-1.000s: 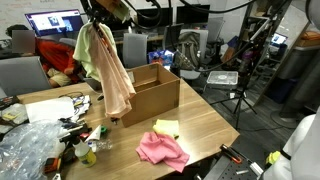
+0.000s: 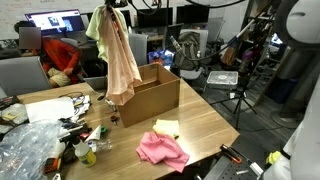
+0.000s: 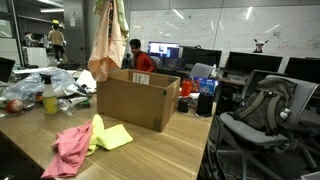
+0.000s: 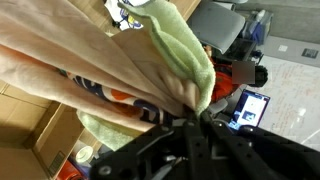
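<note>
A long peach-coloured cloth (image 2: pixel 121 65) with a pale green part (image 4: pixel 182 45) hangs from my gripper, which is shut on its bunched top. In the second exterior view the hanging cloth (image 3: pixel 108 40) reaches down beside the left end of an open cardboard box (image 3: pixel 143 98). The wrist view shows orange and dark patterns on its folds, and the box (image 4: pixel 62 135) below at the left. On the table lie a pink cloth (image 2: pixel 162 149) and a yellow cloth (image 2: pixel 166 128), both in front of the box. The fingertips are largely covered by fabric.
Clear plastic bags (image 2: pixel 28 145) and small items crowd the table's left side, with a yellow bottle (image 2: pixel 85 153) among them. A blue container (image 3: pixel 206 102) stands behind the box. Bare table (image 2: pixel 203 125) shows at the right.
The gripper has shifted slightly right and upward with the cloth. The hanging fabric has swung and narrowed, its lower end now closer to the box's left side. The pink and yellow cloths have not moved.
</note>
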